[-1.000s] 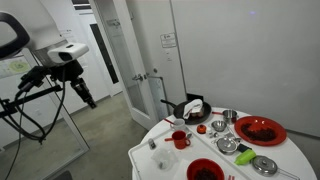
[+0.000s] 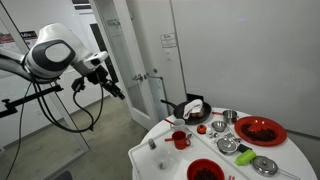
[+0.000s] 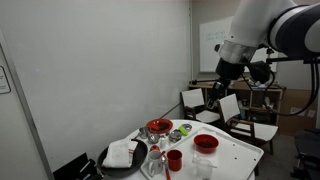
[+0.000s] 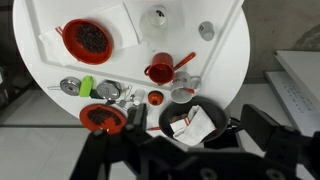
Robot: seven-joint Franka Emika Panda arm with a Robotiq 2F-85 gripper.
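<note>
My gripper point(image 2: 117, 93) hangs in the air to the left of the round white table, well above its top. Its dark fingers stand apart at the bottom of the wrist view, with nothing seen between them. On the table are a red mug point(image 4: 160, 69), a red bowl point(image 4: 88, 38) of dark bits, and a black pan point(image 4: 207, 117) with a white cloth point(image 4: 194, 126) in it. A red plate point(image 2: 260, 130) carries more dark bits. A clear container point(image 4: 155, 22) and a small metal cylinder point(image 4: 206, 31) lie near the mug.
A green item point(image 2: 245, 157), a lidded pot point(image 2: 265, 165), a metal cup point(image 2: 230, 116) and a red tomato-like thing point(image 2: 201, 129) crowd the table. White chairs point(image 3: 248, 130) stand behind. A white tray point(image 2: 143, 158) has bare space at its near left.
The arm has swung to the right and slightly down in exterior view 1, bringing the gripper closer to the table. The things on the table have not moved.
</note>
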